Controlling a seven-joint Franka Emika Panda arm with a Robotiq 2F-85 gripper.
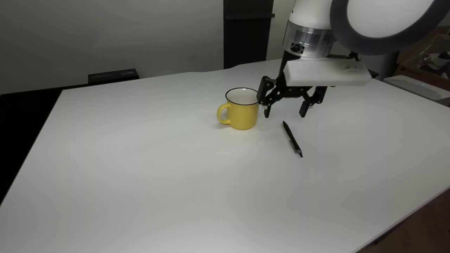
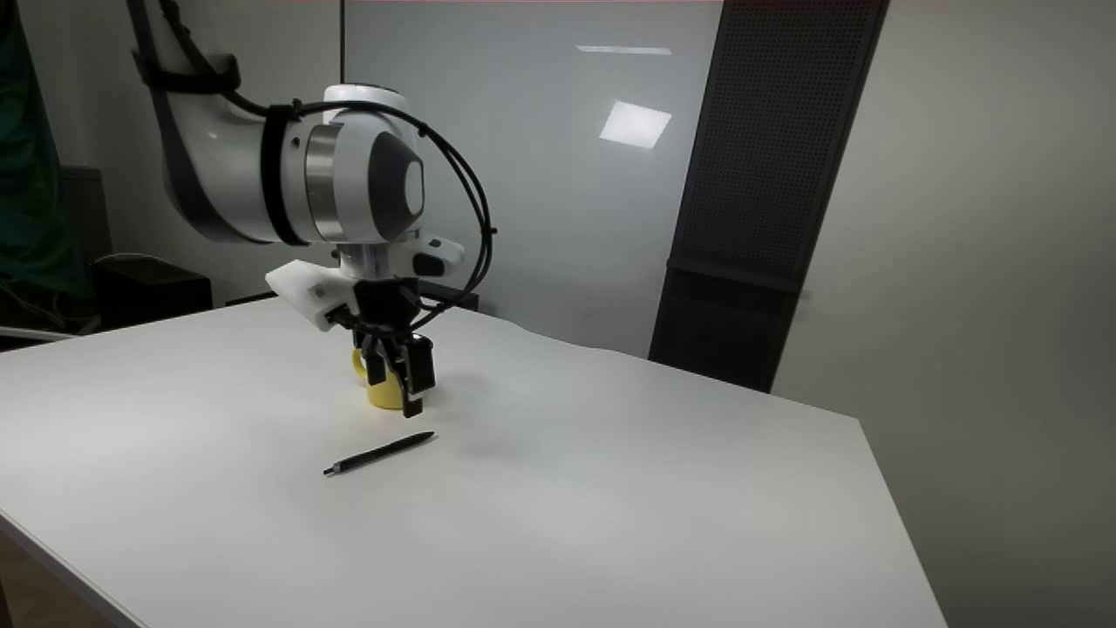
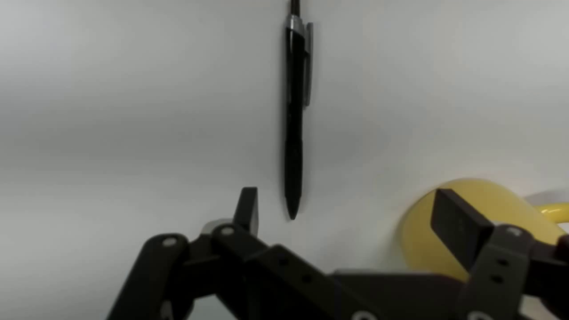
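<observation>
A black pen (image 1: 293, 139) lies flat on the white table, its tip toward the gripper. Beside it, to the left in exterior view 1, stands a yellow mug (image 1: 242, 116) upright, with a dark rim and its handle facing left. My gripper (image 1: 284, 114) hangs above the table, open, with nothing between its fingers. In the wrist view the pen (image 3: 294, 117) runs lengthwise, its tip just ahead of the gap between the fingers. The right finger (image 3: 458, 226) there overlaps the mug (image 3: 426, 234). From exterior view 2, the gripper (image 2: 393, 396) partly hides the mug (image 2: 384, 396).
The white table (image 1: 139, 181) is otherwise bare, with wide free room at the left and front. Behind its far edge sits a dark box (image 1: 113, 76). A white tray (image 1: 417, 88) lies by the right edge.
</observation>
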